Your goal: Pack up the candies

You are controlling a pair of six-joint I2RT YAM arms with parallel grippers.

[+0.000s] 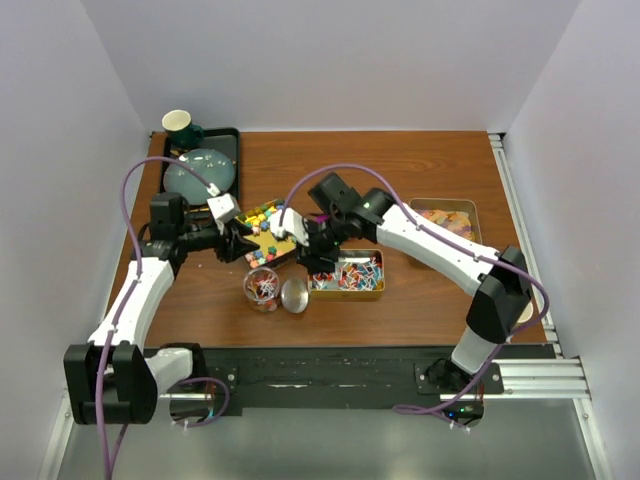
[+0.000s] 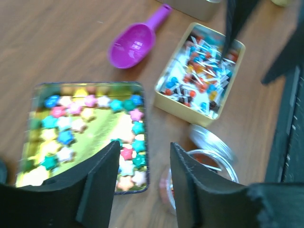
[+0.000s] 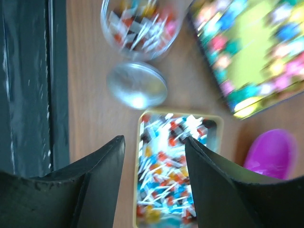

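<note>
The clear jar (image 1: 262, 288), with wrapped lollipops inside, stands uncovered near the table's front. Its silver lid (image 3: 137, 85) is beside it, to its right in the top view; whether it touches the jar, I cannot tell. To the right, a rectangular tin of lollipops (image 2: 199, 71) sits below my right gripper, whose fingers are apart and empty. Star-shaped candies lie in another tin (image 2: 95, 126), close to my left gripper; that one is open with nothing between its fingers. A magenta scoop (image 2: 134, 45) lies between the tins.
A black tray (image 1: 224, 145) with a green plate (image 1: 198, 176) and a green mug (image 1: 182, 130) stands at the back left. Another container of candies (image 1: 447, 217) is at the right. The back middle of the table is clear.
</note>
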